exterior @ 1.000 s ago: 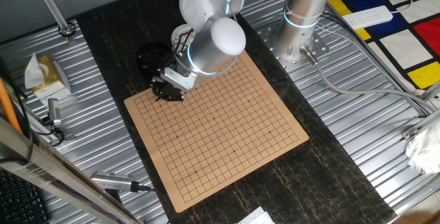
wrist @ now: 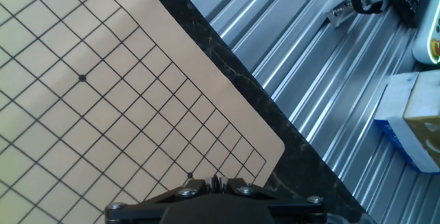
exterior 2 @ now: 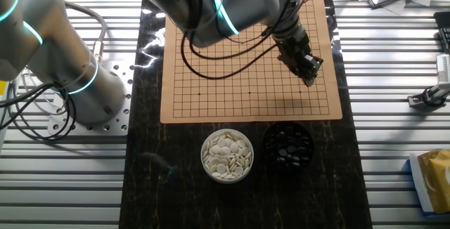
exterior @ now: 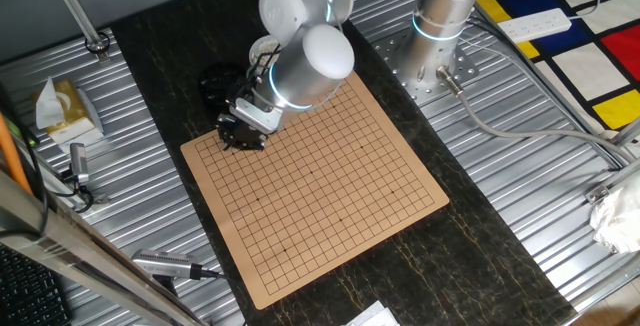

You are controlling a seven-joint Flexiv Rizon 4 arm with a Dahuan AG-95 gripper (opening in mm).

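In exterior view 1 my gripper (exterior: 228, 145) is over the board's far-left corner area, near the bowls. A tan grid board (exterior: 330, 181) lies flat on the dark table, with no stones on its visible part. In the wrist view, the gripper's fingertips (wrist: 214, 183) come close together at the bottom edge, and nothing shows between them. A white bowl (exterior 2: 204, 160) full of white stones (exterior 2: 226, 155) stands beside the board. Next to it is a black bowl (exterior 2: 266, 145) with dark stones (exterior 2: 288, 152). In exterior view 1 the arm partly hides the white bowl.
A tissue box (exterior: 75, 116) rests on the ribbed metal surface left of the table. The robot's base (exterior: 430, 61) stands to the right of the board. White paper (exterior: 374, 315) lies at the near table edge. Cables (exterior 2: 232, 74) hang around the arm above the board.
The arm is slightly left of where it was a second ago. Board and bowls have not moved.
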